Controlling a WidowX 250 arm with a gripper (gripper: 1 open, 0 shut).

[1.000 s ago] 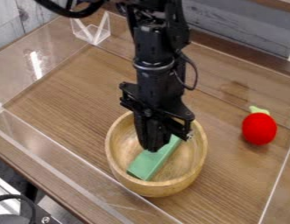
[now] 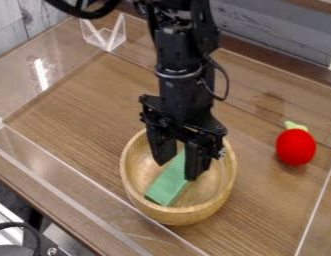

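A black robot arm reaches down from the top centre to a wooden bowl [image 2: 213, 198] in the lower middle. A green bar-shaped object [image 2: 168, 188] lies inside the bowl, its upper end partly hidden by the gripper [image 2: 180, 150]. The gripper stands open at the bowl's back, over the upper part of the green object.
A red tomato-like object [image 2: 295, 149] with a pale green piece behind it sits at the right. A clear plastic item [image 2: 104, 30] stands at the back left. The wooden table [image 2: 61, 110] is otherwise bare on the left. A black cable runs at the lower left.
The gripper's fingers have changed pose over the bowl, appearing further apart than a second ago. The green object looks little changed.
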